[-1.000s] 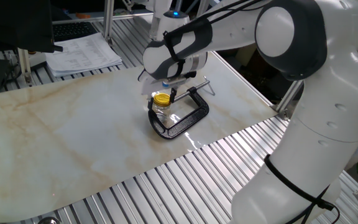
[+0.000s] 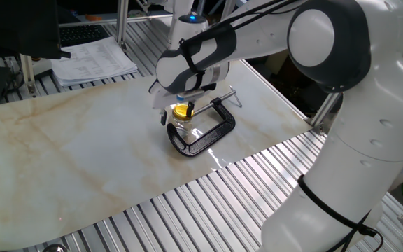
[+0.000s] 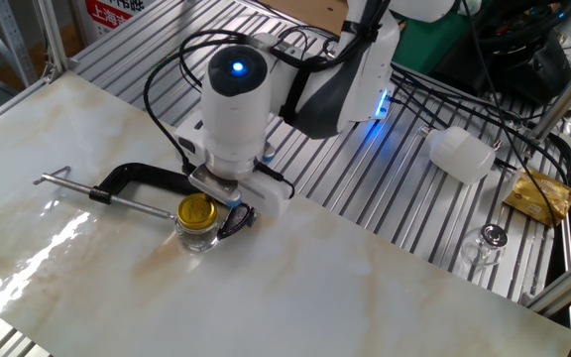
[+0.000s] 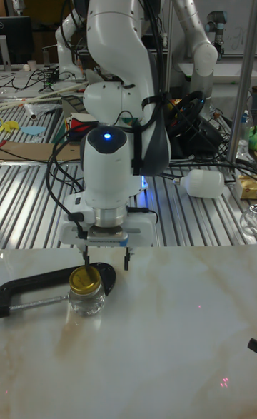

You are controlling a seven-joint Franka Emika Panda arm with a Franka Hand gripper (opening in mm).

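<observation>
A clear glass jar with a gold lid (image 2: 182,110) stands upright on the marbled board (image 2: 68,154). A black C-clamp (image 2: 203,142) lies flat around it, its screw rod reaching to the jar's side. My gripper (image 4: 107,263) points downward at the jar, its fingers open and its two fingers well apart. In exterior view 3 one finger overlaps the gold lid (image 4: 84,280), while the other finger (image 4: 127,259) hangs to the right over bare board. Whether either finger touches the jar I cannot tell. In exterior view 2 the hand partly hides the clamp's frame (image 3: 147,175).
A white bulb-shaped object (image 3: 461,155), a gold packet (image 3: 538,196) and a small glass jar with a silvery lid (image 3: 491,238) rest on the slatted metal table. Papers (image 2: 93,61) lie behind the board. Much of the board is bare.
My gripper has shifted slightly left and a little lower in exterior view 1. The jar and the clamp stay in place.
</observation>
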